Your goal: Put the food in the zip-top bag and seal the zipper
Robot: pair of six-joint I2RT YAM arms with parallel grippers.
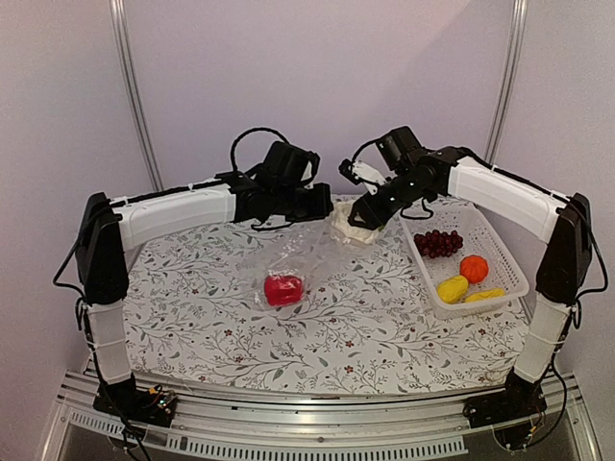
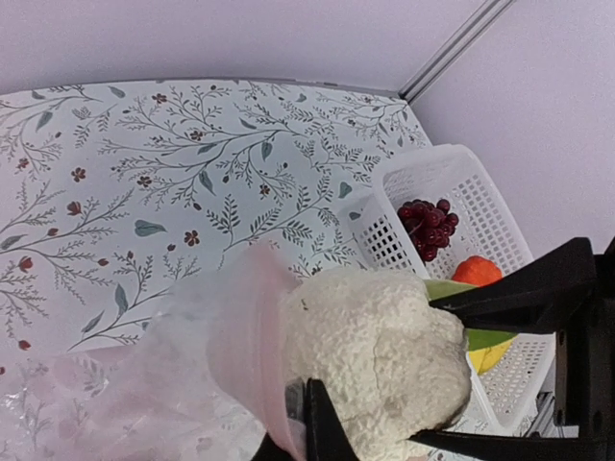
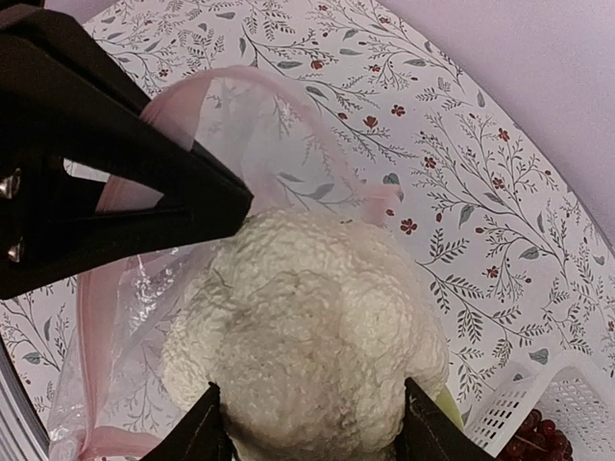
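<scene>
My right gripper is shut on the white cauliflower [image 3: 307,327], one finger on each side. The left gripper is shut on the pink rim of the clear zip top bag [image 2: 252,336]. In the right wrist view the rim curves open behind the cauliflower, which sits at the mouth, not inside; how far any part reaches in cannot be told. From the top, the cauliflower [image 1: 354,221] is partly hidden under the right gripper [image 1: 368,213]. A red item [image 1: 283,290] lies in the bottom of the hanging bag.
At the right stands a white basket [image 1: 430,288] with dark grapes [image 1: 438,243], an orange-red round item [image 1: 474,268] and yellow items [image 1: 452,289]. The front and left of the patterned table [image 1: 202,327] are clear.
</scene>
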